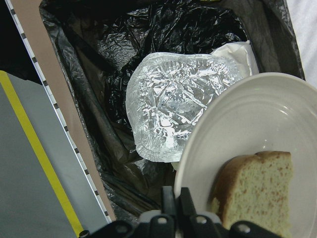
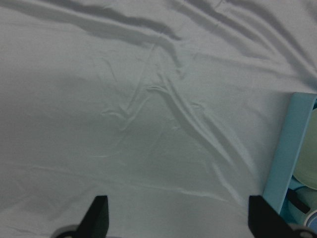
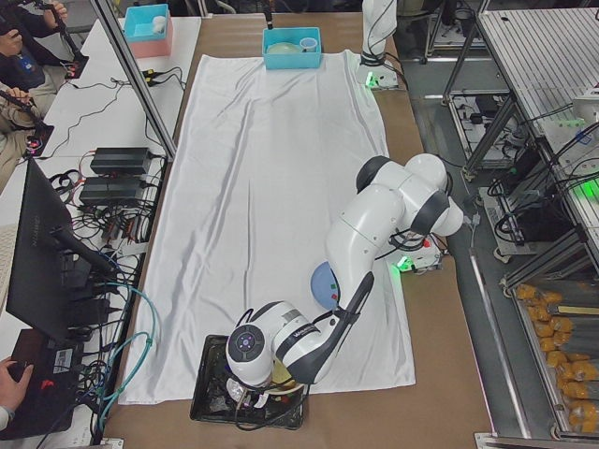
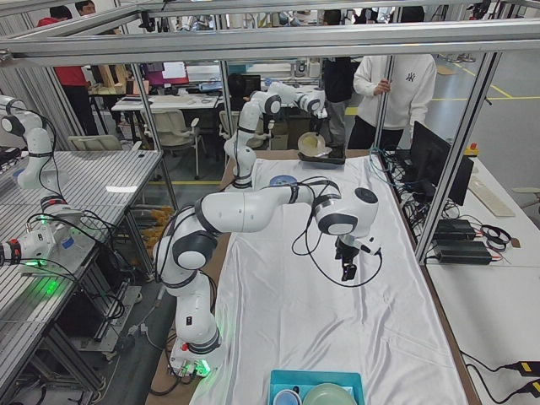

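My left gripper is shut on the rim of a cream plate [image 1: 257,119] bearing a slice of bread [image 1: 252,193], held over a black bin [image 3: 201,402] lined with a bag, where a crumpled foil container [image 1: 173,99] lies. My right gripper is open over the white cloth [image 2: 168,139], nothing between its fingers, near a blue box [image 2: 290,139] holding dishes.
A blue plate [image 3: 323,283] lies on the cloth beside the left arm. The middle of the cloth is clear. A monitor and cables stand on the side table along the left edge.
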